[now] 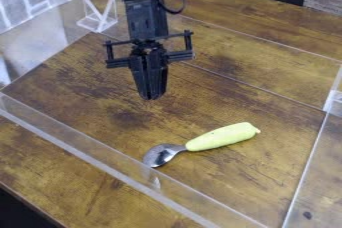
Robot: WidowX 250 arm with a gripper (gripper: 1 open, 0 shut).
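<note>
My black gripper (154, 94) hangs over the wooden surface in the upper middle of the camera view, fingers pointing down and drawn together, with nothing visible between them. Lower down and to the right, apart from it, lies a spoon with a pale yellow handle (221, 138) and a metal bowl (162, 155) at its left end.
Clear plastic walls (94, 142) border the wooden floor (254, 72) at the front left and right. A small clear bracket (98, 14) stands at the back left. The wood around the spoon is free.
</note>
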